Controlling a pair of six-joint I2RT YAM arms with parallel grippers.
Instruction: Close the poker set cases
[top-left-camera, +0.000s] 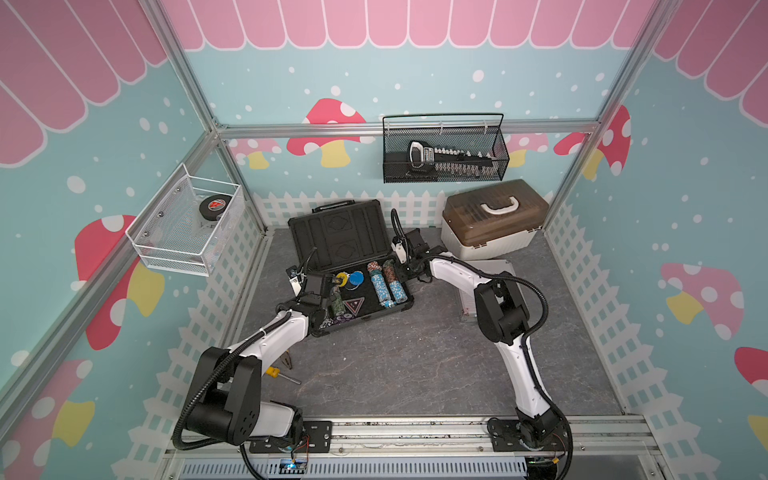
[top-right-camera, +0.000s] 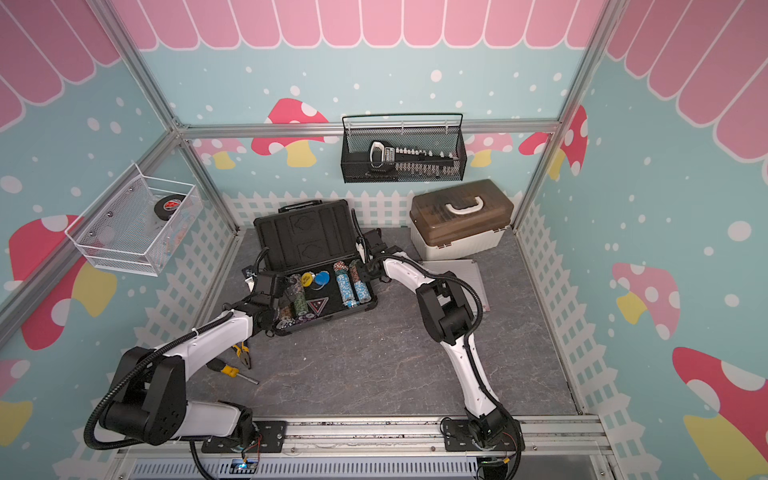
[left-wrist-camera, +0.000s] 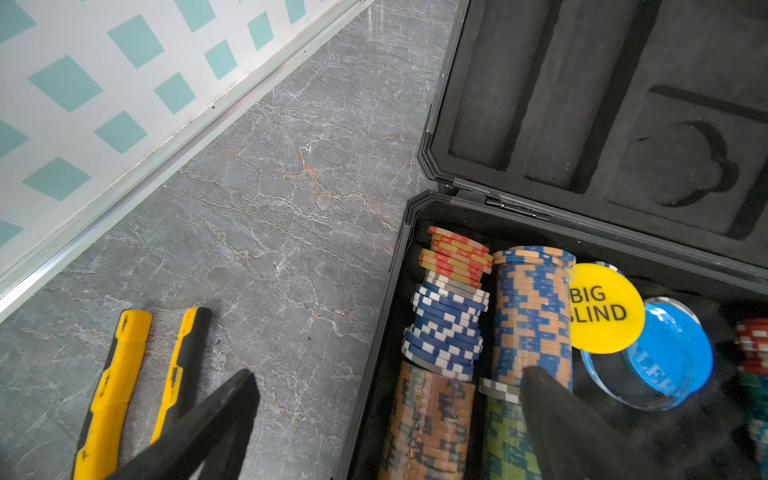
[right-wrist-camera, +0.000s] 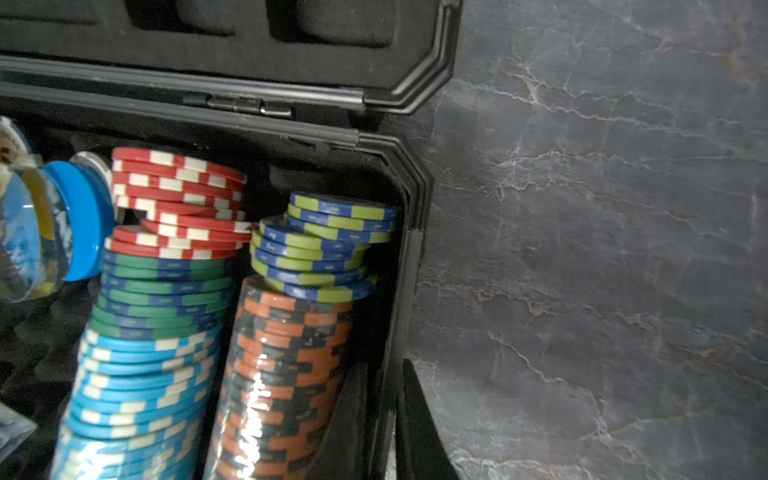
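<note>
The black poker case lies unfolded, its lid (top-left-camera: 340, 233) laid back toward the rear wall and its base (top-left-camera: 369, 317) filled with chip stacks. In the right wrist view, my right gripper is shut on the base's right side wall (right-wrist-camera: 406, 280), one finger inside and one outside. The left wrist view shows my left gripper open, its fingers wide apart over the base's left side wall (left-wrist-camera: 385, 308). Beneath its inner finger is a green chip stack (left-wrist-camera: 504, 432). A yellow Big Blind button (left-wrist-camera: 608, 308) overlaps a blue one (left-wrist-camera: 680, 352).
A brown-lidded toolbox (top-left-camera: 496, 214) stands at the back right, with a silver case (top-right-camera: 468, 280) lying in front of it. Yellow-handled pliers (left-wrist-camera: 112, 392) and a screwdriver (top-right-camera: 232, 371) lie at the left. The front middle floor is clear.
</note>
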